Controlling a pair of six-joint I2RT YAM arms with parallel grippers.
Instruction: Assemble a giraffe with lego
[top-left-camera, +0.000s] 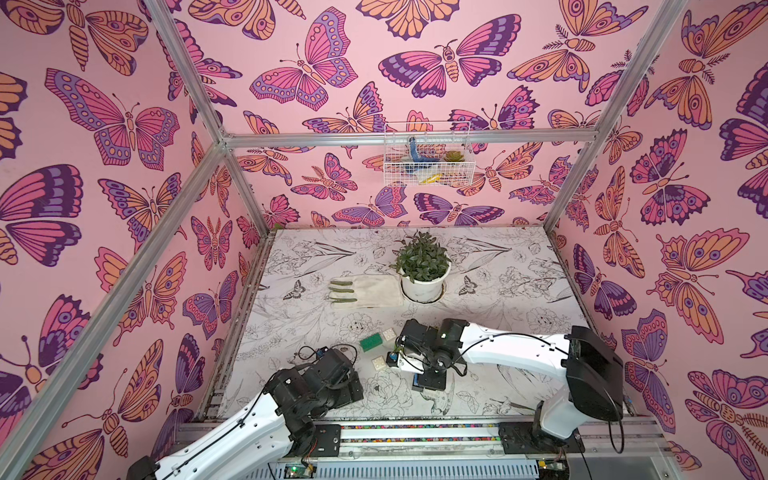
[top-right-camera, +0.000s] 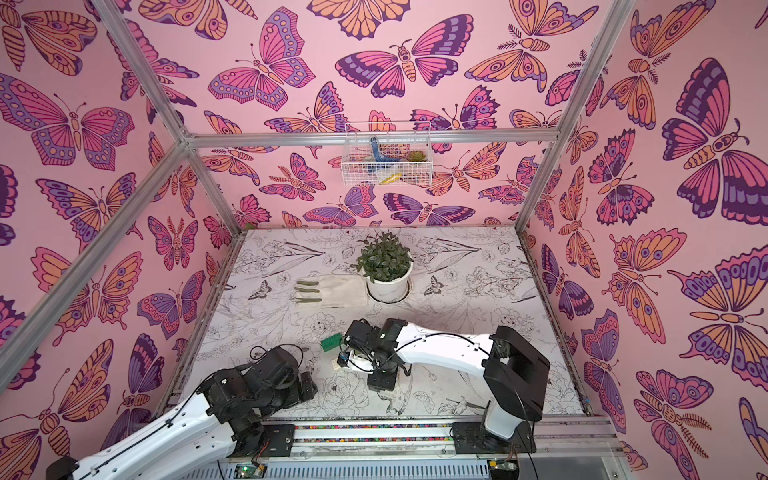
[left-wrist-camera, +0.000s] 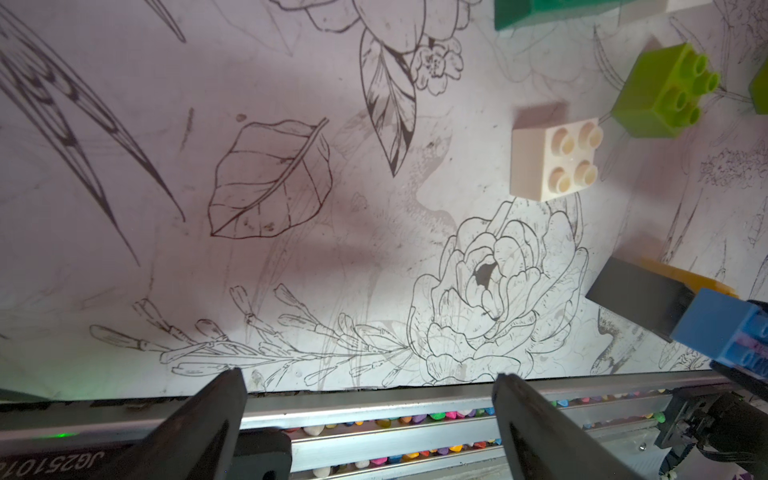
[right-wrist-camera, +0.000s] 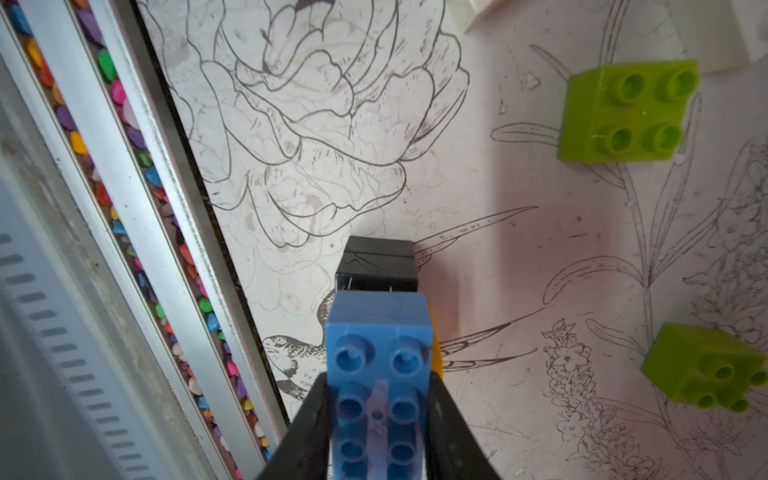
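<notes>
My right gripper is shut on a single light-blue brick (right-wrist-camera: 380, 324), held over a dark grey brick (right-wrist-camera: 376, 256) with yellow behind it. In the left wrist view a white brick (left-wrist-camera: 552, 160) and a lime brick (left-wrist-camera: 656, 92) lie apart from them, with a green piece (left-wrist-camera: 552, 12) at the top edge. A second lime brick (right-wrist-camera: 696, 364) shows in the right wrist view. My left gripper stands open, empty, at the front left.
A potted plant (top-left-camera: 424, 280) and a cloth glove (top-left-camera: 364, 292) lie toward the back. The front rail (right-wrist-camera: 144, 184) borders the working area. The left part of the table is mostly clear.
</notes>
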